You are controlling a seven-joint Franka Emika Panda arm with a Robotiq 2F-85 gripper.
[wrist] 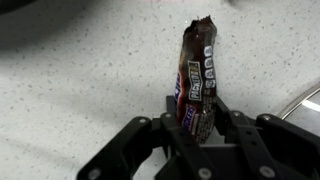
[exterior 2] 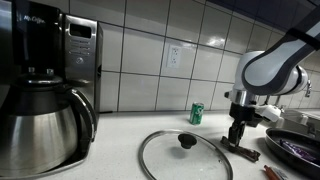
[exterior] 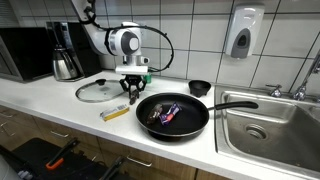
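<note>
A dark-brown wrapped bar (wrist: 198, 75) with white lettering lies on the speckled counter. In the wrist view, the fingers of my gripper stand on either side of its near end, and whether they press on it is unclear. From exterior view 1, the gripper (exterior: 131, 89) is low over the counter, just left of the black frying pan (exterior: 190, 130). More wrapped bars (exterior: 168, 113) lie inside that pan. In exterior view 2, the gripper (exterior 2: 238, 132) points down at the dark bar (exterior 2: 243, 152), just right of the glass lid (exterior 2: 165, 169).
An orange-yellow bar (exterior: 116, 113) lies near the counter's front edge. Behind the arm stands a green can (exterior 2: 196, 114). A black bowl (exterior: 199, 88) sits at the back, the sink (exterior: 270, 135) is to the right, and the coffee maker (exterior: 65, 64) is far left.
</note>
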